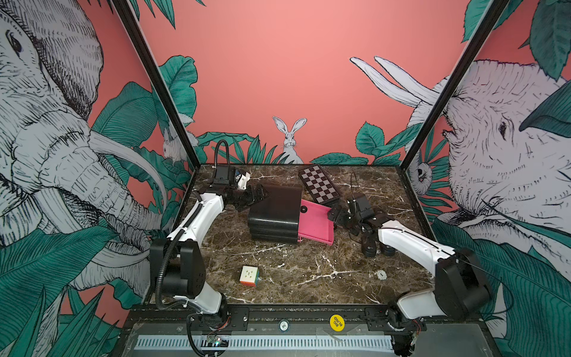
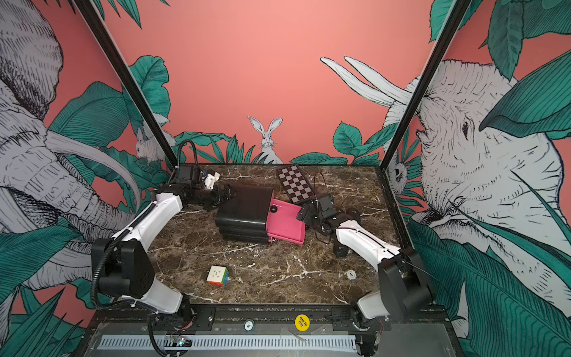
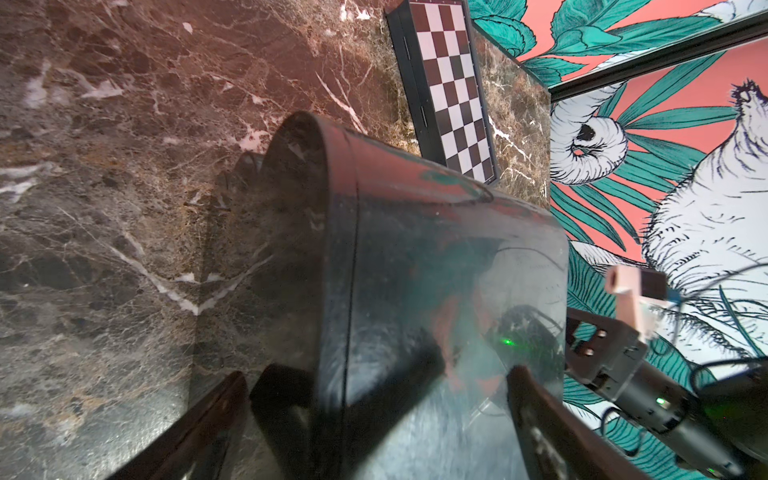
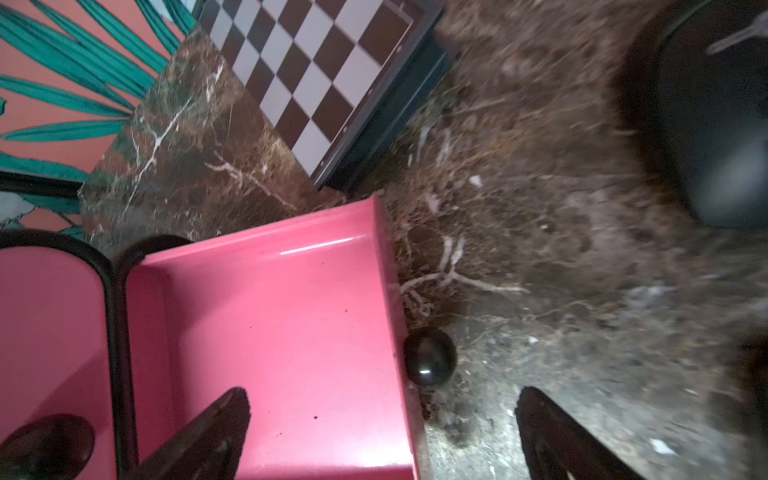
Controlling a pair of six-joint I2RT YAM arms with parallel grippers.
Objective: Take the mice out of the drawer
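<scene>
The pink drawer (image 1: 317, 231) sticks out of the right side of a dark, glossy cabinet (image 1: 273, 214). Its visible floor (image 4: 280, 336) is bare in the right wrist view. Two dark rounded objects that look like mice (image 1: 368, 245) rest on the table right of the drawer, partly below my right arm; one large black rounded shape (image 4: 712, 120) shows blurred in the right wrist view. At the drawer's front edge my right gripper is open and empty, its fingers either side of the front wall and knob. My left gripper stands open at the cabinet's left end.
A checkered board (image 1: 319, 184) lies behind the drawer. Another pink drawer front with a black knob (image 1: 304, 209) is on the cabinet above the open one. A puzzle cube (image 1: 249, 275) sits at front left. The front middle table is clear.
</scene>
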